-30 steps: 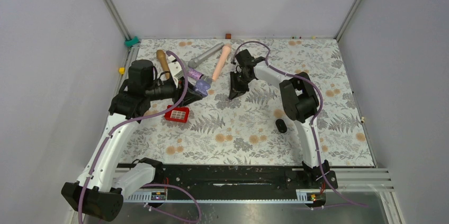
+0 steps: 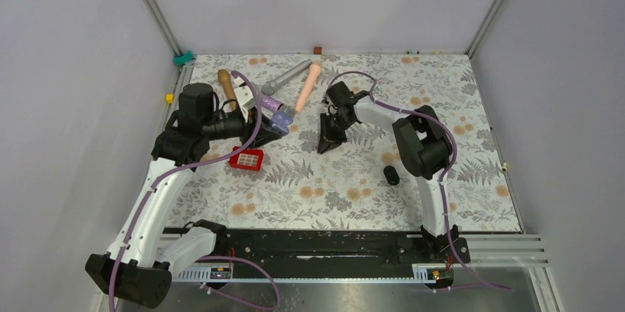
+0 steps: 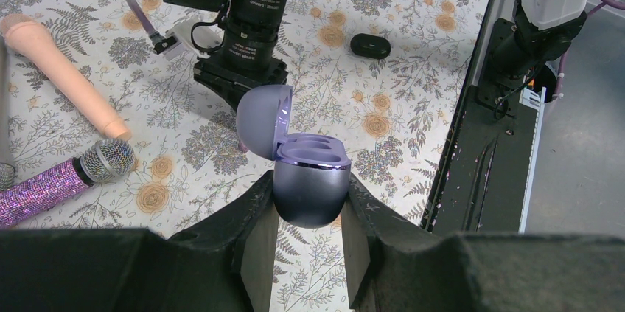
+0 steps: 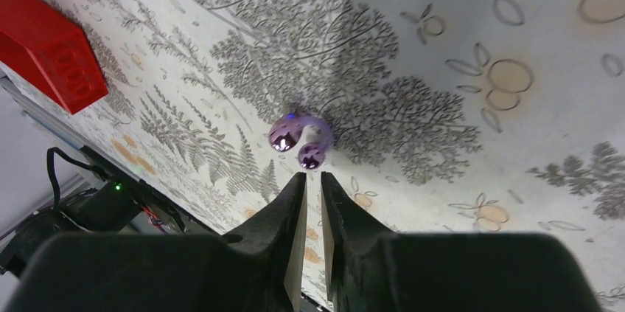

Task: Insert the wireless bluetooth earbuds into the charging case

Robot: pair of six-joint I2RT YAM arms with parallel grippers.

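A glossy purple charging case (image 3: 312,190) is pinched between the fingers of my left gripper, held above the table. Its lid (image 3: 259,120) is flipped open, and a shaped recess shows in its top. One purple earbud (image 4: 284,135), a curved piece with two shiny round ends, lies on the patterned cloth in the right wrist view. Just short of it, my right gripper points down with a narrow gap between its fingertips, open and holding nothing. No second earbud can be made out.
A red box (image 2: 246,159) lies by the left gripper. Behind it are a glittery microphone (image 2: 272,103), a grey microphone (image 2: 286,77), a peach stick (image 2: 308,86) and a wooden one (image 2: 226,88). A black oval object (image 2: 391,175) sits to the right; the front middle is free.
My right gripper has shifted toward the front of the table, with a small sideways move left. The left arm and the case have stayed still.
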